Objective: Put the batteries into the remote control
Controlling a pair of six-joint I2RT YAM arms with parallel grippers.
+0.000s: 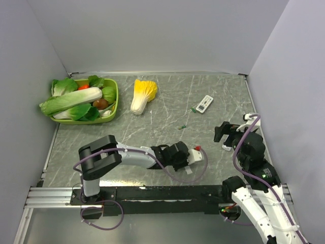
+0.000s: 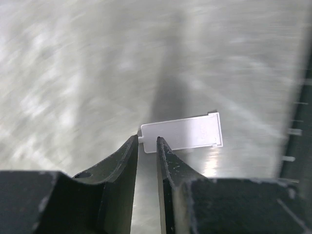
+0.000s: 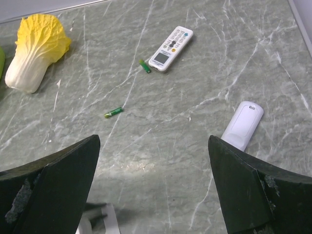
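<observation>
My left gripper is shut at the near end of a small white cover (image 2: 183,131), low over the marble near the front rail; whether it grips it firmly is unclear. My right gripper stands open above the right side, empty between its fingers. A remote (image 1: 204,103) lies at the back right, a green battery (image 3: 145,66) beside it and another battery (image 3: 113,112) nearer the middle. A white remote-like piece (image 3: 243,124) lies face down at the right.
A green basket of vegetables (image 1: 54,116) stands at the back left, a yellow cabbage (image 1: 143,95) beside it. Walls bound the back and sides. The middle of the marble top (image 1: 172,117) is mostly clear.
</observation>
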